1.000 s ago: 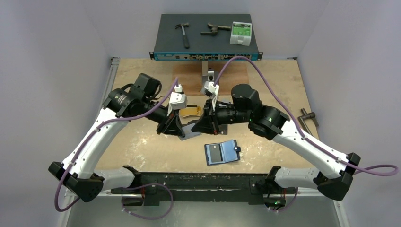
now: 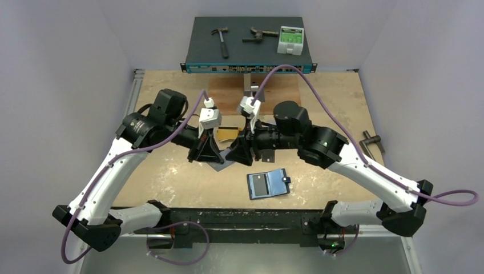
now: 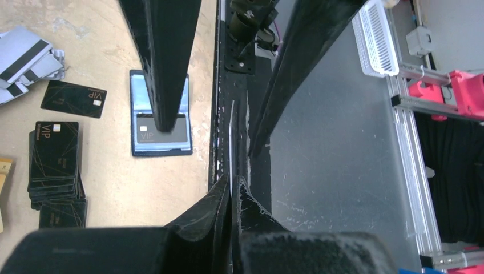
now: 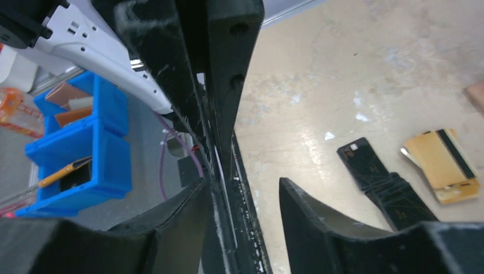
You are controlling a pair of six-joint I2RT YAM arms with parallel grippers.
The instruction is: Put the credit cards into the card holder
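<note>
A thin card (image 3: 232,137), seen edge-on in the left wrist view, is pinched in my left gripper. My right gripper is part open. Its two fingers stand on either side of the card's free end, with gaps beside it. From the top, the grey card (image 2: 218,165) lies between the two hands, partly covered by them. The blue card holder (image 2: 277,182) rests open on the table in front of the right arm, a dark VIP card (image 3: 149,132) in its pocket.
Black cards (image 3: 54,151) lie in a stack, with a single one (image 3: 73,98) nearby. Silver cards (image 3: 23,54) and gold cards (image 4: 442,160) form other piles. A dark tool lies at the right edge. Bare table surrounds the holder.
My right gripper's fingers have spread apart near the card, where they looked closed before. The left hand and its card have shifted slightly left. The card holder has not moved.
</note>
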